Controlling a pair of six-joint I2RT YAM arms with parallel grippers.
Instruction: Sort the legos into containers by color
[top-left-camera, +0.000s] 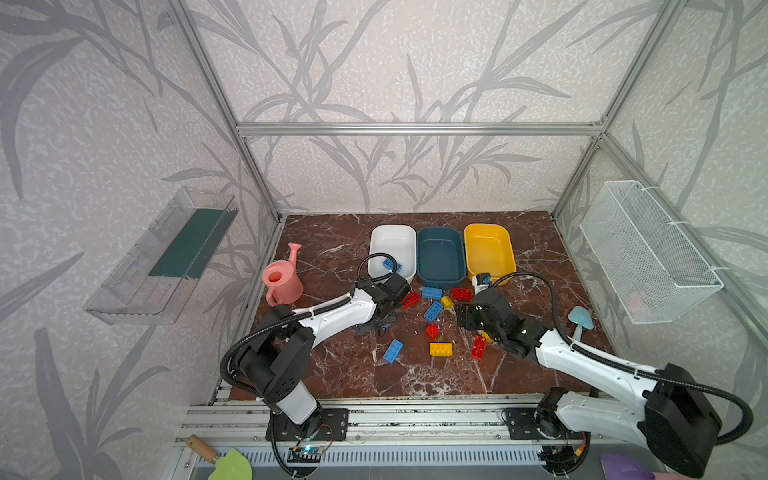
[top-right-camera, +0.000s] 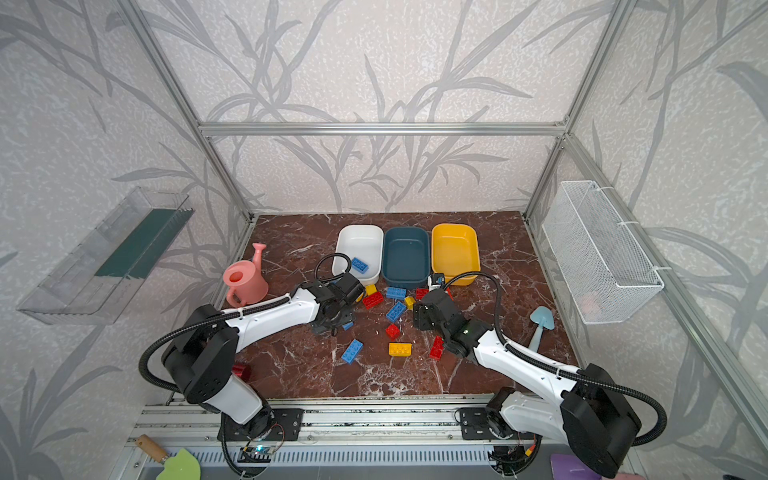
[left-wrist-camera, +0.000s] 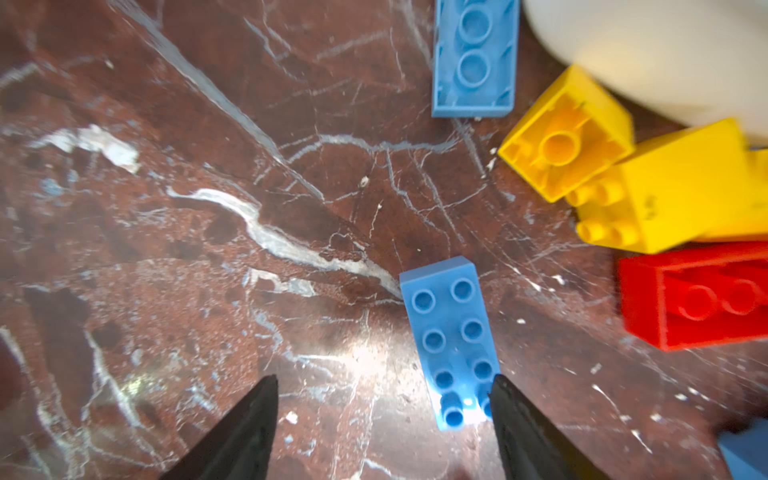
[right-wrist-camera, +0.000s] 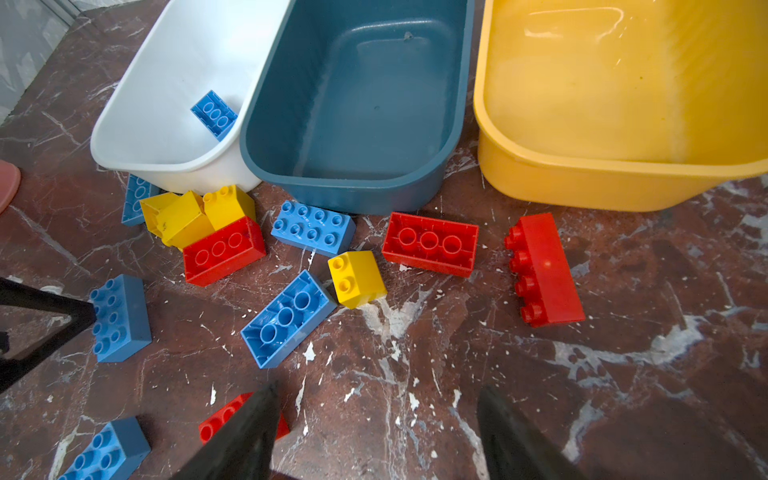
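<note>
My left gripper is open above the table, a studded blue brick lying below it nearer the right finger; the right wrist view shows its fingers (right-wrist-camera: 48, 340) beside that brick. My right gripper is open with bare table between its fingers. The white container (right-wrist-camera: 180, 166) holds a blue brick (right-wrist-camera: 214, 114). The teal container (right-wrist-camera: 352, 184) and the yellow container (right-wrist-camera: 608, 172) look empty. In front of them lie blue bricks (right-wrist-camera: 288, 318), yellow bricks (right-wrist-camera: 357, 278) and red bricks (right-wrist-camera: 548, 272).
A pink watering can (top-left-camera: 281, 281) stands at the left and a light-blue shovel (top-left-camera: 581, 317) lies at the right. More bricks, including a yellow brick (top-left-camera: 441, 349) and a blue brick (top-left-camera: 392, 351), lie toward the front. The back right of the table is clear.
</note>
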